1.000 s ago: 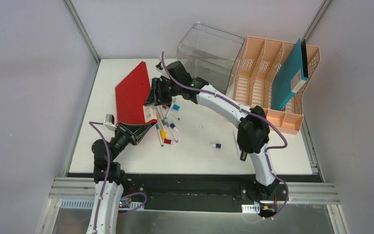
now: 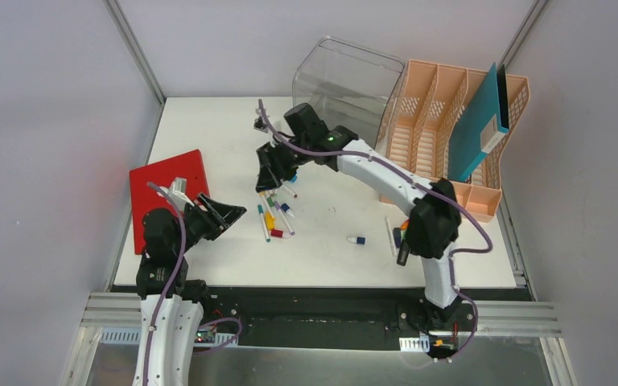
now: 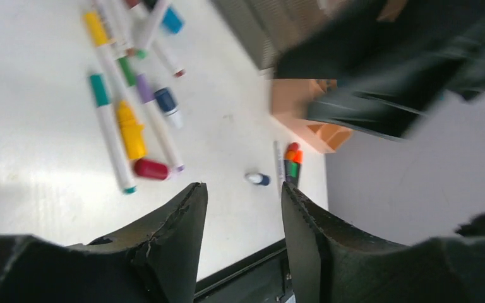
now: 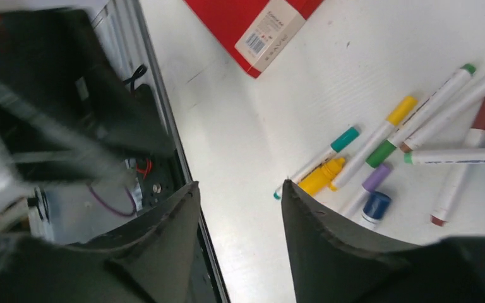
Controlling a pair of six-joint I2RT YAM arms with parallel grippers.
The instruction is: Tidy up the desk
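Observation:
The red binder (image 2: 161, 173) lies flat at the desk's left, its label end showing in the right wrist view (image 4: 268, 35). My left gripper (image 2: 233, 211) hovers beside it, fingers apart with nothing between them. Above the pile of markers, my right gripper (image 2: 265, 178) is likewise open and empty. The pile holds several markers (image 3: 107, 132), a yellow bottle (image 3: 131, 129), a red cap piece (image 3: 151, 168) and a small blue-capped item (image 4: 374, 207). A teal binder (image 2: 475, 129) stands in the peach organizer (image 2: 418, 104).
A clear container (image 2: 330, 72) stands at the back beside the organizer. A small blue-capped item (image 2: 356, 240) lies alone at centre right, and more markers (image 3: 293, 164) lie near the right edge. The desk's front middle is mostly bare.
The red binder, earlier raised between both grippers, now lies flat at the left. My left arm has shifted slightly left, and my right gripper has moved slightly right since about a second ago.

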